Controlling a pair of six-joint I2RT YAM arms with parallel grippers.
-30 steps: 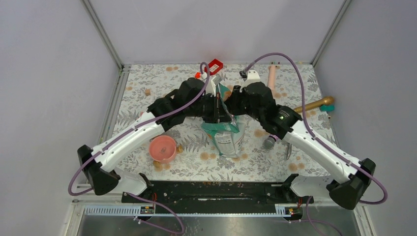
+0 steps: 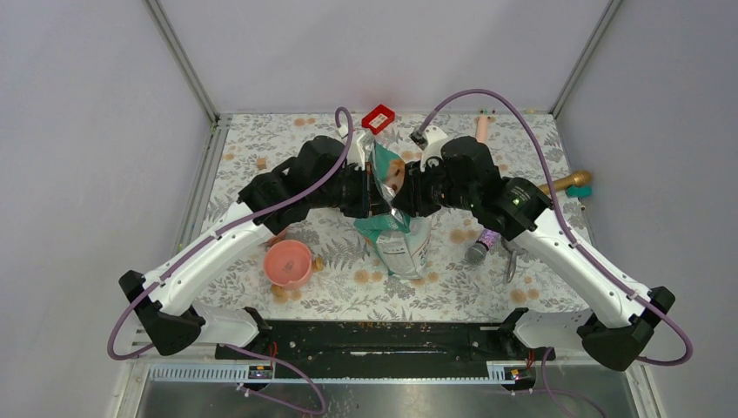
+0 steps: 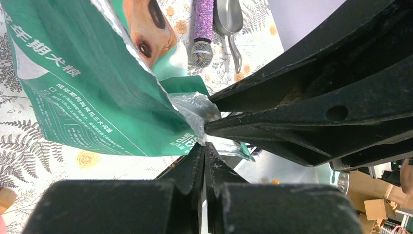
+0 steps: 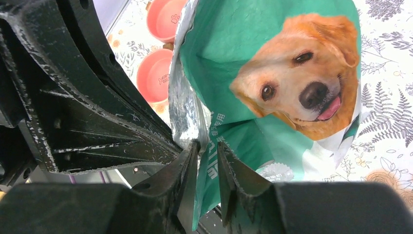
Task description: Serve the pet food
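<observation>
A green dog food bag (image 2: 392,244) with a dog's face (image 4: 307,87) stands at the table's centre, its silvery top edge upright. My left gripper is shut at that foil edge, which lies at its fingertips. My right gripper is part open at the same edge from the other side; foil reaches its left finger, and whether it grips it I cannot tell. Two pink bowls (image 4: 152,80) sit left of the bag. A metal scoop (image 3: 226,19) lies to the right.
A sparkly microphone (image 3: 202,29) lies beside the scoop. A red box (image 2: 379,118) is at the back, and a wooden item (image 2: 566,182) at the right edge. The table's front strip is clear.
My right gripper has moved toward the front and slightly up since about a second ago. The left gripper has moved slightly left since a second ago.
</observation>
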